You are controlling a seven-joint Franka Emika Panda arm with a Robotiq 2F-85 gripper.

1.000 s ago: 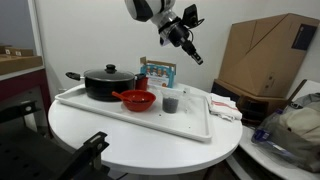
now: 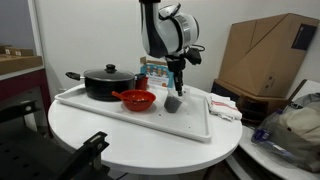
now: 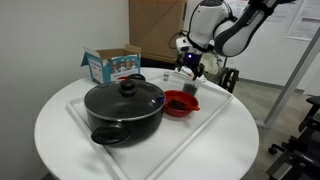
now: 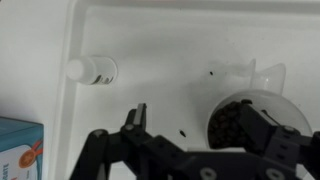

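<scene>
A clear measuring cup (image 2: 173,104) with dark contents stands on the white tray (image 2: 196,124). From above, in the wrist view, the cup (image 4: 228,128) shows its clear handle and dark grains inside. My gripper is open, its fingers spread wide with one over the cup and the other over bare tray to its left. In exterior view 1 the gripper (image 2: 180,88) is low, right at the cup's rim; whether it touches cannot be made out. Exterior view 2 shows the gripper (image 3: 190,70) just above the cup (image 3: 190,88).
A red bowl (image 3: 180,104) with dark contents and a black lidded pot (image 3: 124,108) share the tray. A small white bottle (image 4: 92,70) stands near the tray's edge. Behind are a picture box (image 3: 114,64) and a folded cloth (image 2: 224,106). The tray's front right is clear.
The arm has come down from high above the tray, and the gripper has turned from slanting to pointing downward by the cup. The cup now looks slightly shifted or tilted.
</scene>
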